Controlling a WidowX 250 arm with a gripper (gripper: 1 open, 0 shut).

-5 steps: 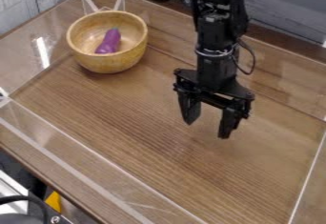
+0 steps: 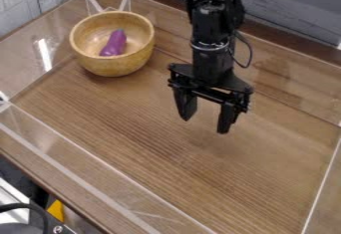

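Observation:
My black gripper hangs in the centre, just above the bare wooden table, its two fingers spread apart and open with nothing visible between them. Up at the back left, apart from it, a yellow bowl holds a purple elongated object.
The table's front and right are clear. A wall stands along the back and at the top left. Black cables and a small yellow piece lie at the bottom left corner, off the table.
My gripper has shifted slightly to the left and up in the view. The bowl and the purple object have not moved.

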